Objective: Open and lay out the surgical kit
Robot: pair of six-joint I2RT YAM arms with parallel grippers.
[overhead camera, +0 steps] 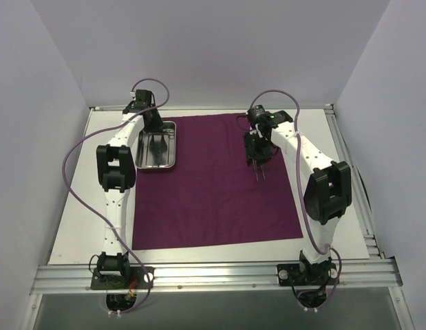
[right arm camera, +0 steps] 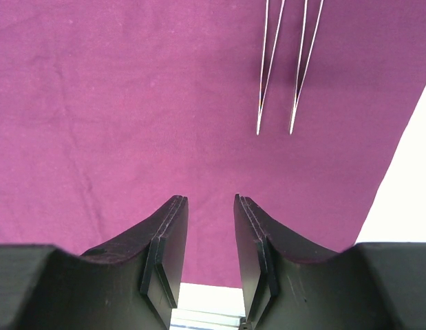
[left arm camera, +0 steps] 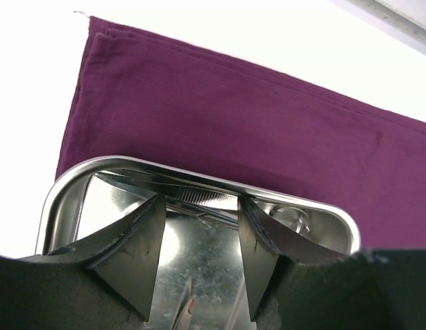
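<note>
A metal tray (overhead camera: 175,152) lies at the cloth's far left corner with several instruments in it. In the left wrist view, my left gripper stands open over the tray's end, its fingertips near a long steel instrument (left arm camera: 216,215) that lies along the wall. Nothing is visibly held. The purple cloth (overhead camera: 206,192) is spread over the table. Two slim tweezers-like instruments, a left one (right arm camera: 261,103) and a right one (right arm camera: 296,103), lie side by side on it. My right gripper is part open beside them, with only cloth visible between its fingers.
White table (overhead camera: 89,227) surrounds the cloth, with metal rails (overhead camera: 219,273) along its front. The cloth's middle and front are bare. A round shiny piece (left arm camera: 290,218) sits in a corner of the tray.
</note>
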